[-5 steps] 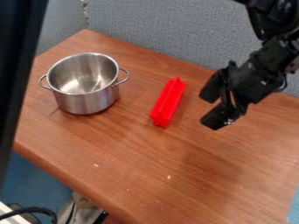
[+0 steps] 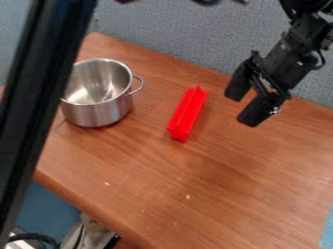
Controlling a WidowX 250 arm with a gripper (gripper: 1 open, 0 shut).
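A red elongated block (image 2: 186,113) lies on the wooden table (image 2: 196,195), a little right of a steel pot (image 2: 95,106) with side handles. The black gripper (image 2: 255,95) hangs at the upper right, to the right of the red block and apart from it. Its two fingers are spread, with nothing seen between them.
A dark post (image 2: 39,88) crosses the left side of the view, close to the camera. The front and right of the table are clear. A grey padded wall (image 2: 182,34) stands behind the table, and cables lie below its front left edge.
The gripper has moved up and a little to the right over the last second. The dark post at the left now covers more of the view. The pot and red block stay put.
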